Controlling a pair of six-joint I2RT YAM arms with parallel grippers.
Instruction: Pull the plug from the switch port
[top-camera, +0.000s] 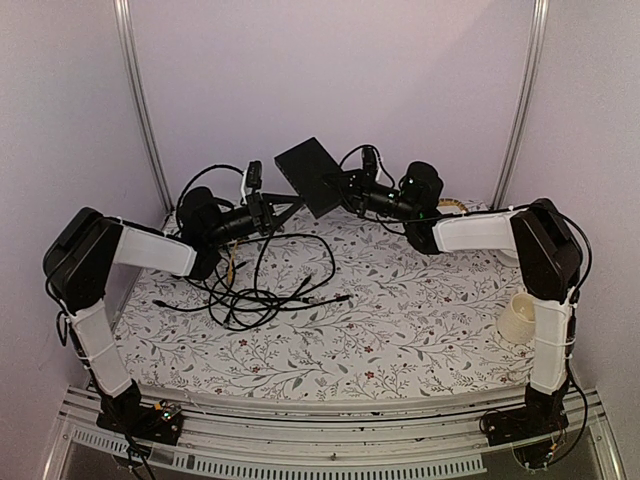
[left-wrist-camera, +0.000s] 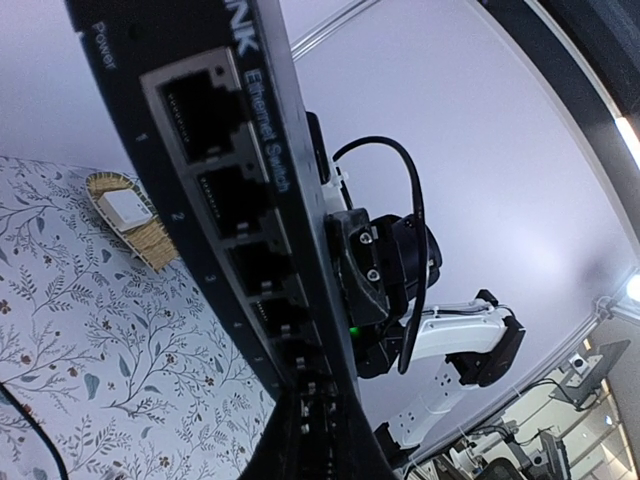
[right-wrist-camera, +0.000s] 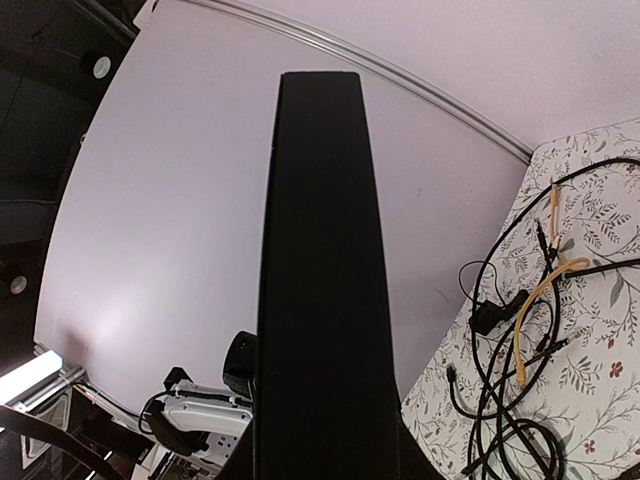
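The black switch (top-camera: 308, 175) is held up tilted by my right gripper (top-camera: 338, 185), shut on it; it fills the middle of the right wrist view (right-wrist-camera: 320, 250). In the left wrist view its port face (left-wrist-camera: 145, 100) shows a row of ports, the upper ones empty. My left gripper (top-camera: 290, 203) is at the switch's lower end, shut on something dark at the bottom port (left-wrist-camera: 315, 420), likely the plug; the plug itself is hard to make out.
Tangled black and yellow cables (top-camera: 250, 300) lie on the left of the patterned table. A woven basket (left-wrist-camera: 150, 240) stands at the back right, a cream cup (top-camera: 515, 320) at the right. The front middle is clear.
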